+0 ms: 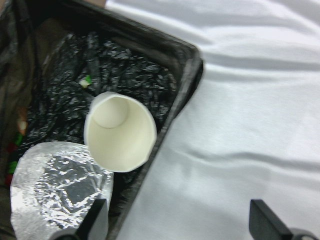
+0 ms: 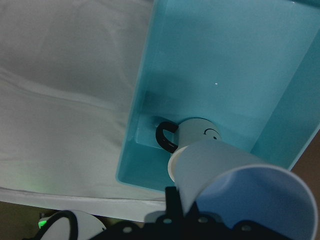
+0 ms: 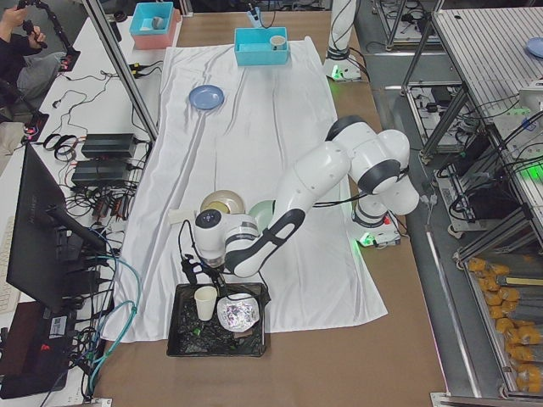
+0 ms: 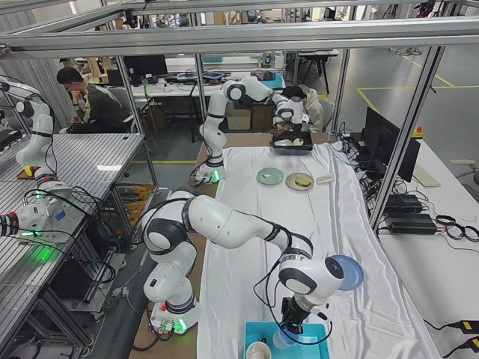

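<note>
A black lined tray [image 3: 182, 335] holds a cream cup [image 1: 120, 137] and a foil-covered round item [image 1: 60, 192]. My left gripper is open above the tray's edge, nothing between its fingers. My right gripper is shut on a pale blue cup [image 2: 240, 190], held above a blue bin [image 2: 220, 60]. A white mug with black handle [image 2: 195, 132] sits in that bin's corner.
On the white cloth [image 3: 263, 153] lie a blue plate [image 3: 206, 97], a beige plate with a yellow item [image 4: 299, 182], a green plate [image 4: 269, 176] and a pale flat piece [image 4: 325, 179]. The cloth's middle is clear.
</note>
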